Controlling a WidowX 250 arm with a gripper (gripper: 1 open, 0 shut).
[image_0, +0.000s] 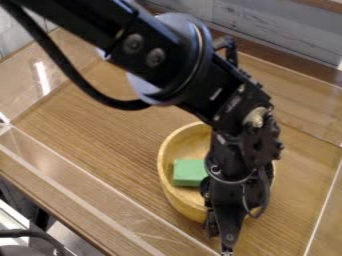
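My black gripper (225, 228) reaches down at the front right edge of a cream-yellow bowl (177, 150), covering much of its right half. A green block (190, 172) lies inside the bowl, left of the gripper. The fingertips are low, near the bottom of the view; whatever is between them is hidden by the gripper body.
The wooden counter (94, 140) is clear to the left and right of the bowl. A white tiled wall (281, 30) runs along the back. The counter's front edge is at the lower left, with dark cables beyond it.
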